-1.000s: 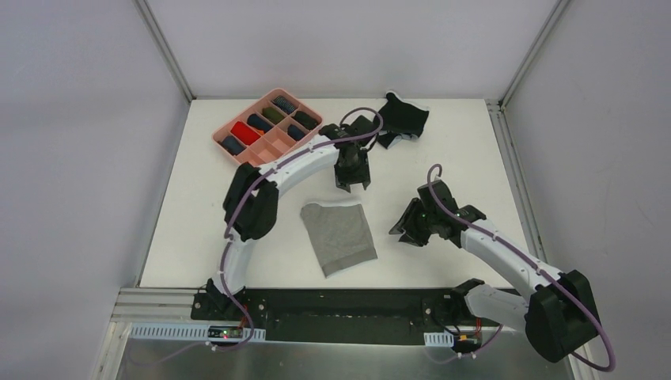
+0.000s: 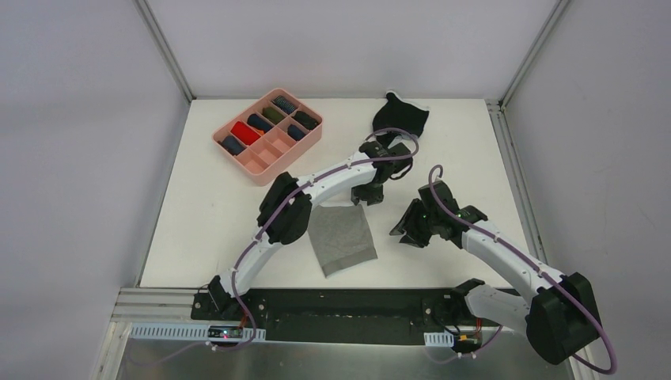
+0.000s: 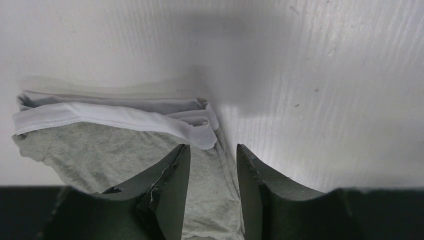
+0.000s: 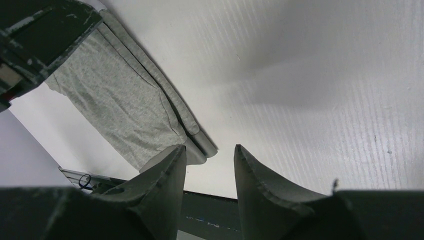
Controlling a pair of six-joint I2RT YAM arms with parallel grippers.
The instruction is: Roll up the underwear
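Grey underwear with a white waistband (image 2: 342, 237) lies folded flat on the white table, waistband toward the back. My left gripper (image 2: 368, 199) hangs over its back right corner; in the left wrist view its open fingers (image 3: 172, 185) straddle the right edge by the band. My right gripper (image 2: 405, 236) is open to the right of the cloth, and its fingertips stand near the front right corner (image 4: 202, 150) in the right wrist view. I see nothing held in either.
A pink divided box (image 2: 267, 150) with rolled garments in several compartments sits at the back left. A dark heap of cloth (image 2: 403, 115) lies at the back right. The table's front left part (image 2: 190, 222) is clear.
My left arm has moved rightward and toward the front, down to the waistband's right corner. The right arm and the underwear are almost unchanged.
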